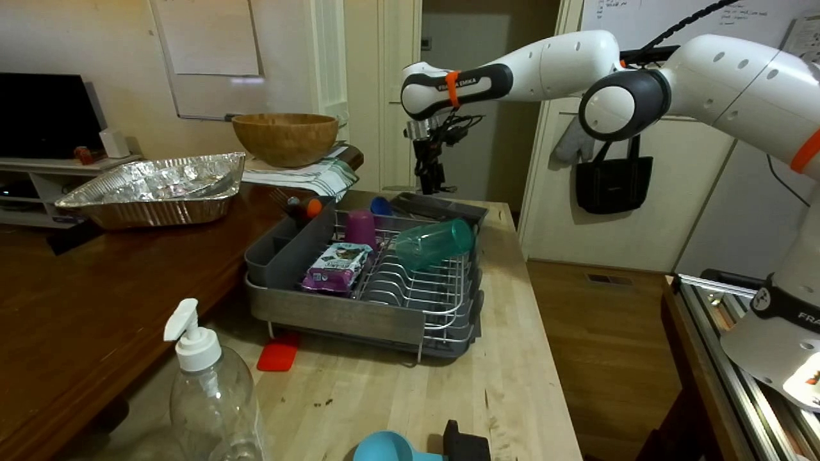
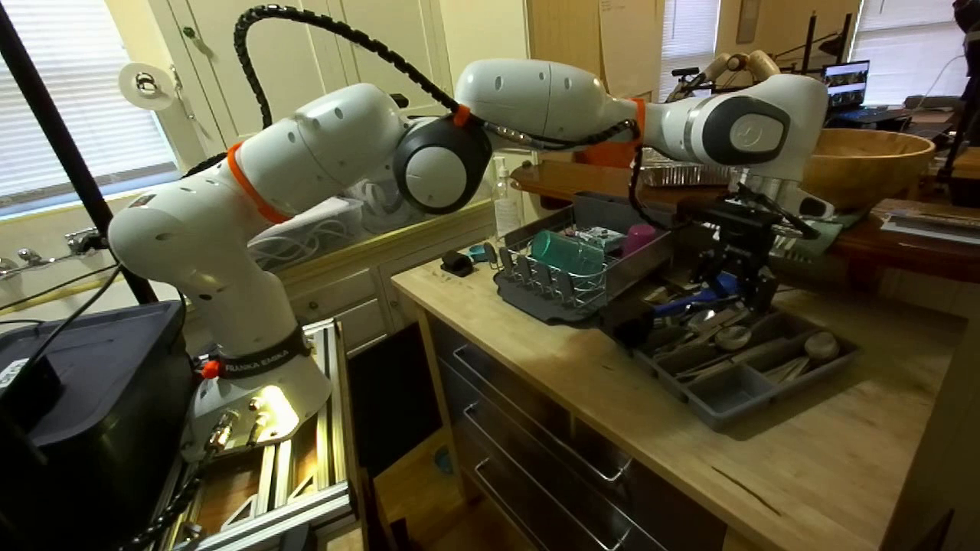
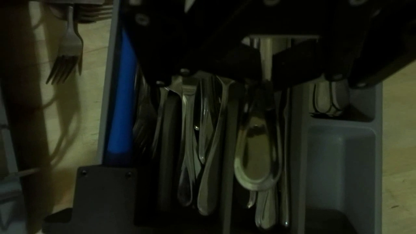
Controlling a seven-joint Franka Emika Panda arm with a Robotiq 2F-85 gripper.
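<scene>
My gripper is above the grey cutlery tray, behind the dish rack. Its dark fingers cover the upper part of the wrist view, and they look shut. Just below them shows a spoon, its bowl toward the lower edge of the view and its handle running up behind the fingers. Whether the fingers touch that spoon or it simply lies in the tray, I cannot tell. Other metal cutlery fills the neighbouring compartments, and a blue handle lies along the tray's left side.
The dish rack holds a teal cup, a purple cup and a purple packet. A fork extends over the counter beside the tray. Bare counter lies in front of the tray, and a wooden bowl stands behind.
</scene>
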